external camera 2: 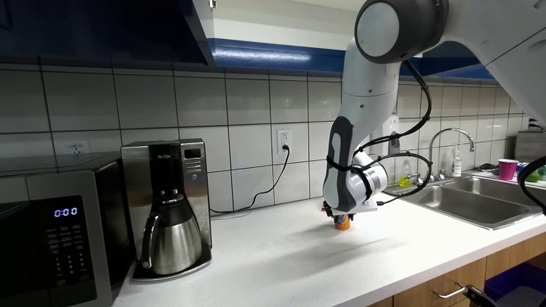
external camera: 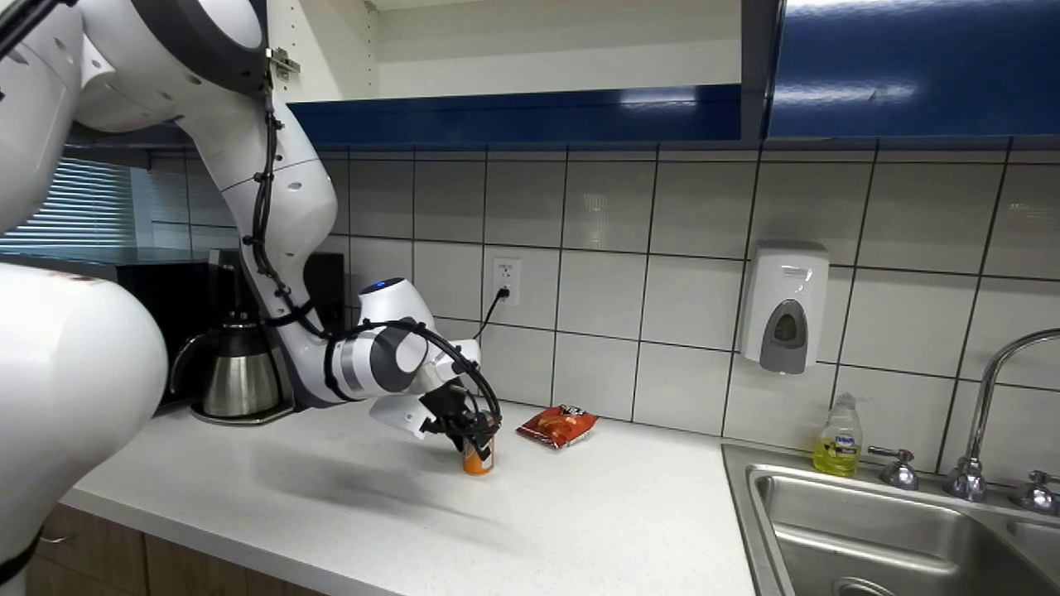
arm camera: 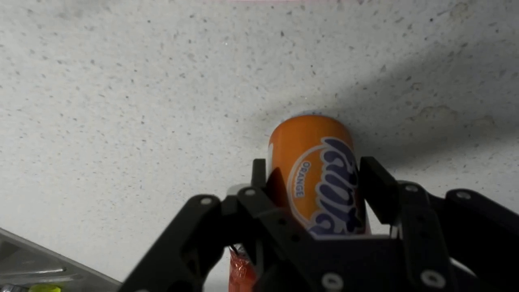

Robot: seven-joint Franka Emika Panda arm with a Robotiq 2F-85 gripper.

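An orange Fanta can [arm camera: 311,160] stands on the white counter [external camera: 596,516]. My gripper is shut on it, one dark finger against either side of the can, as the wrist view shows. In exterior view 1 the lower part of the can [external camera: 478,461] shows beneath my gripper [external camera: 474,442], its base at counter level. From the other side, exterior view 2 shows the can [external camera 2: 342,222] under the gripper, its upper part hidden.
A red chip bag [external camera: 558,425] lies just right of the can by the tiled wall. Further right are the sink [external camera: 884,516] and a yellow soap bottle [external camera: 840,437]. A coffee maker [external camera 2: 171,204] and microwave [external camera 2: 61,230] stand left. The front counter is clear.
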